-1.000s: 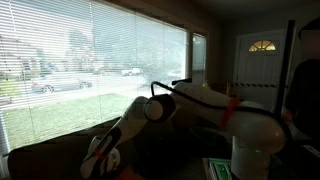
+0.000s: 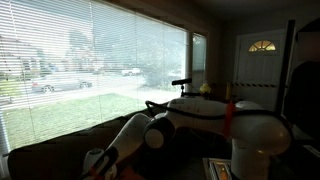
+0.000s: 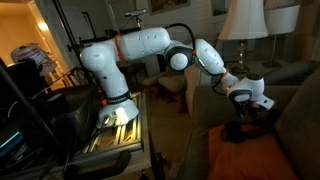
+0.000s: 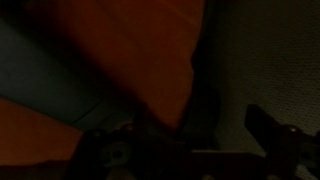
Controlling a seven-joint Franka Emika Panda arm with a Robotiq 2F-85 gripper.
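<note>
My gripper points down at a couch in the wrist view, its two dark fingers well apart at the lower left and lower right. Below lies an orange-red cushion or cloth (image 4: pixel 140 45), crossed by a dark grey band (image 4: pixel 55 80). A narrow dark shape runs up the middle between the fingers; the dim light hides what it is. In exterior view 2 the gripper (image 3: pixel 236 132) hangs low over the orange cushion (image 3: pixel 245 155), and whether it touches cannot be told. The arm's wrist hides part of it, and exterior view 1 cuts it off.
Brownish couch fabric (image 4: pixel 270 60) fills the right of the wrist view. The couch back and arm (image 3: pixel 302 120) rise close beside the gripper. Lamps (image 3: pixel 243 20) stand behind the arm, and a window with blinds (image 2: pixel 90 70) lies beyond the couch.
The arm's elbow and wrist have sunk lower in exterior view 1, with the wrist shifted slightly left. The green glow near the base has gone.
</note>
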